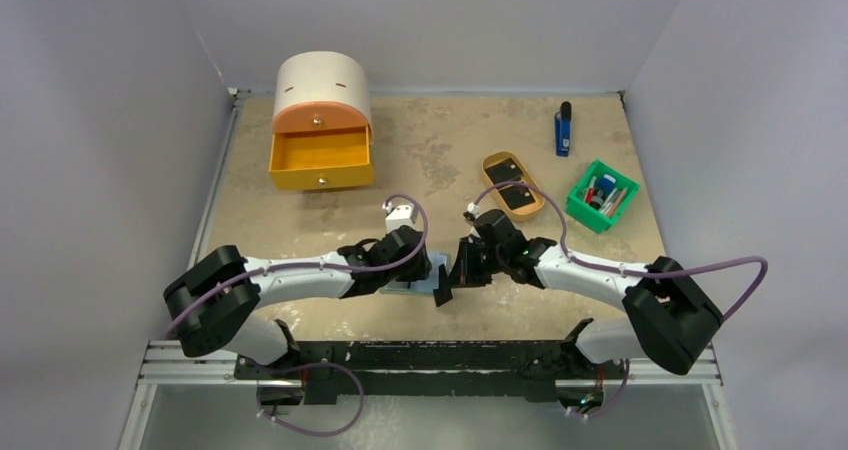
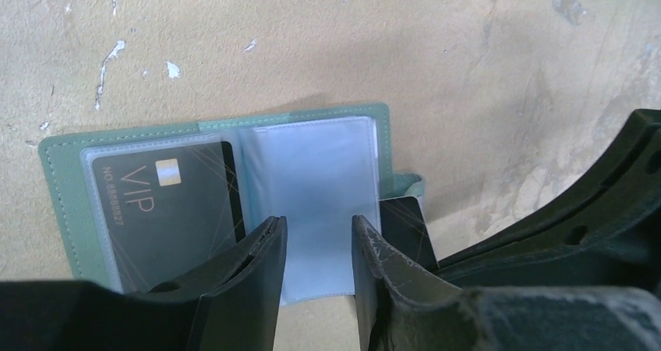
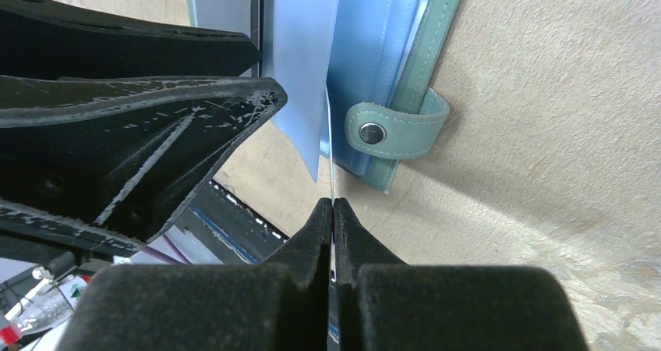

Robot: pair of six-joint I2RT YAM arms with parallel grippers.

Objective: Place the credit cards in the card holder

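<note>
The teal card holder (image 2: 384, 144) lies open on the table, a grey VIP card (image 2: 160, 210) in its left-hand sleeve. Its right-hand sleeve page is pale and clear; in the right wrist view part of a pale flap (image 3: 300, 86) stands raised. Over that page my left gripper is part open, its fingers apart with no card between them. My right gripper is shut on a black card (image 1: 443, 288), seen edge-on as a thin line in the right wrist view. The card is beside the raised flap, at the holder's right side.
A tan tray (image 1: 543, 208) with black cards stands behind the right arm. Farther right are a green basket (image 1: 572, 210) of small items and a blue stapler (image 1: 563, 135). A small cabinet (image 1: 322, 95) with an open drawer stands back left. The holder's snap strap (image 3: 409, 132) sticks out sideways.
</note>
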